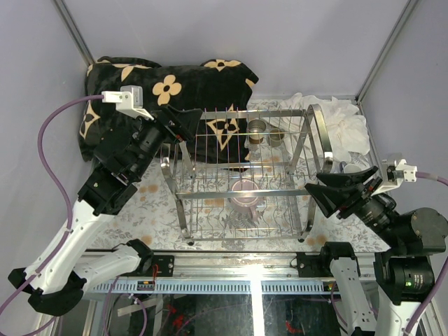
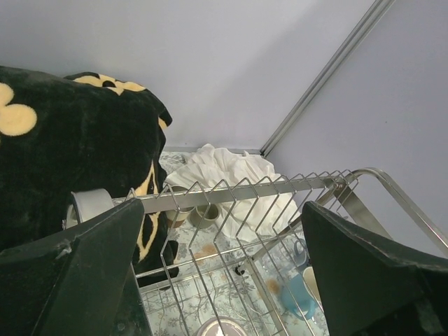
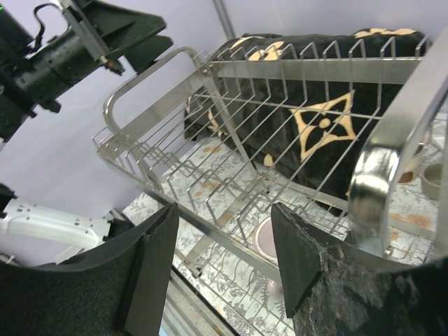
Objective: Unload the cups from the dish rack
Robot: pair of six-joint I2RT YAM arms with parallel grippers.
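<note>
The metal dish rack [image 1: 241, 192] stands mid-table. A pink cup [image 1: 245, 199] is in its lower level, and metal cups [image 1: 256, 131] show at the back. In the left wrist view a blue cup [image 2: 295, 297] is low on the right. My left gripper [image 1: 182, 126] is at the rack's upper back-left corner, part open; a whitish round piece [image 2: 91, 204] sits by its left finger, and I cannot tell if it is held. My right gripper stands open at the rack's right front, nothing between its fingers.
A dark patterned blanket [image 1: 119, 98] fills the back left. White crumpled cloth [image 1: 346, 133] lies at the back right. Side walls enclose the table, and a metal rail [image 1: 210, 260] runs along the front.
</note>
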